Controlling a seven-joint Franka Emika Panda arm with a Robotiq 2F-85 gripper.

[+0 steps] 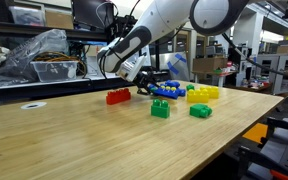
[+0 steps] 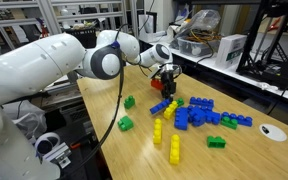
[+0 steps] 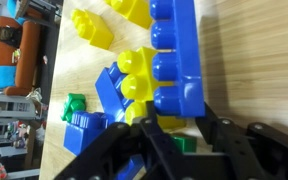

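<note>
At the far part of the table, my gripper points down among the building bricks. Dark fingers show at the lower edge of the wrist view, shut with a brick between them. A long blue brick reaches up the picture from there, and a bit of a green brick shows low between the fingers. Which of these two is gripped is hard to tell. Yellow bricks and another blue brick lie to the left. A red brick sits beside the gripper.
Several blue bricks are clustered close by. Loose green bricks and yellow bricks lie nearer the table's edge. The wooden table is bare across its left part in exterior view 1, apart from a white ring.
</note>
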